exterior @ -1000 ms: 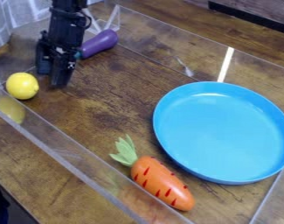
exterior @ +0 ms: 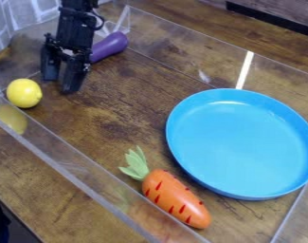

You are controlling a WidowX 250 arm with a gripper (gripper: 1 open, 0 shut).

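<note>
The black gripper [exterior: 65, 68] is low at the upper left of the wooden surface, open, its fingers pointing down just above and right of a yellow lemon [exterior: 25, 93]. A purple eggplant [exterior: 108, 46] lies behind it to the right, partly hidden by the arm. An orange toy carrot [exterior: 172, 197] with green leaves lies at the front, and a large blue plate [exterior: 239, 142] is on the right.
Clear plastic walls edge the area at the left and front. The middle of the wooden surface [exterior: 131, 104] is bare, as is the back right behind the plate.
The gripper has shifted slightly at the upper left; the lemon, eggplant, carrot and plate look unmoved.
</note>
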